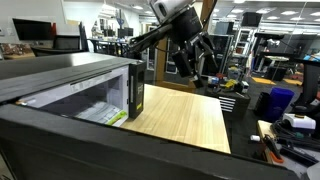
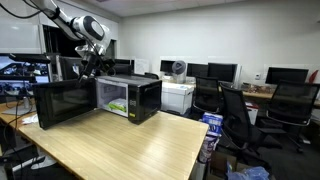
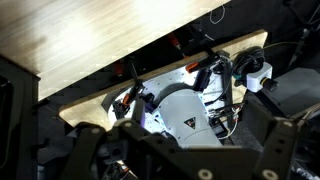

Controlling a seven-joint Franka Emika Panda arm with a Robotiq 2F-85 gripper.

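My gripper is in the air above the wooden table; its fingertips look apart, with nothing visible between them. In exterior view 2 the arm reaches in from the upper left, above the microwave's swung-out door. The microwave stands open on the table. Inside it lies something whitish with yellow-green edges, too small to make out. From the wrist view I look down past the dark gripper body at the table edge and the robot's white base.
The black door crosses the foreground of exterior view 1. Bare tabletop spreads out in front of the microwave and to its right. Cables and a small white device sit near the base. A patterned box stands beyond the table's right edge.
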